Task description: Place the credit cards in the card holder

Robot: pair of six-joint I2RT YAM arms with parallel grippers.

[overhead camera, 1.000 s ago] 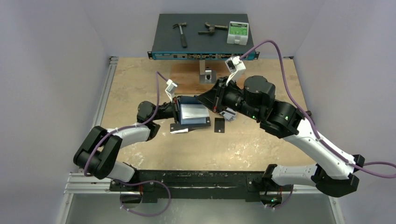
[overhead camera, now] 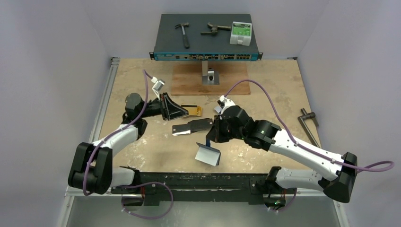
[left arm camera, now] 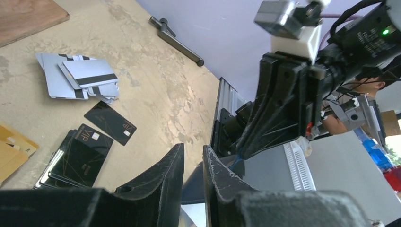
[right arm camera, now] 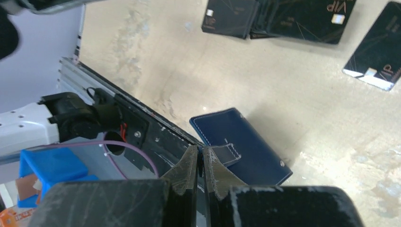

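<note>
My right gripper (overhead camera: 211, 137) is shut on the blue closing strap of the card holder (right arm camera: 253, 149), at the front of the table. The holder looks navy on one side and pale grey-white on the side facing the top camera; how far it is above the table is unclear. My left gripper is part open, with a clear gap between its fingers, back and to the left. Black VIP cards (left arm camera: 85, 158) lie overlapping, with a single black card (left arm camera: 112, 124) beside them. Several silver cards (left arm camera: 78, 78) with dark stripes are piled near that card.
A pile of yellow-gold cards lies close to the left gripper. At the back are a wooden board (overhead camera: 184, 85) and a dark rack unit (overhead camera: 203, 40) carrying hammers and a box. Another tool (overhead camera: 309, 125) lies far right. The front left of the table is bare.
A second ago the holder was at the left gripper. It is now in the right gripper, which has come toward the front of the table. The left gripper has let go and moved left.
</note>
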